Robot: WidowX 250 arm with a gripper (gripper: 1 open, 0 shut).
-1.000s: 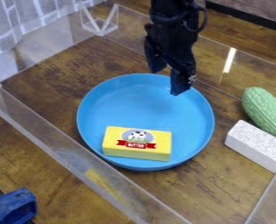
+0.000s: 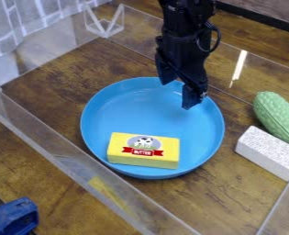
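Note:
A yellow butter box (image 2: 143, 150) with a red label lies in the front part of a blue plate (image 2: 122, 116). My black gripper (image 2: 183, 84) hangs above the back right of the plate, behind and to the right of the box and apart from it. Its fingers point down; I cannot tell clearly how far apart they stand, and I see nothing held.
A green corn-shaped vegetable (image 2: 279, 122) and a white block (image 2: 268, 153) lie right of the plate. A blue object (image 2: 9, 218) sits at the front left. Clear plastic walls edge the wooden surface, which is bare at the left and back.
My gripper has shifted slightly down and to the right over the plate. The box, plate and other objects look unmoved.

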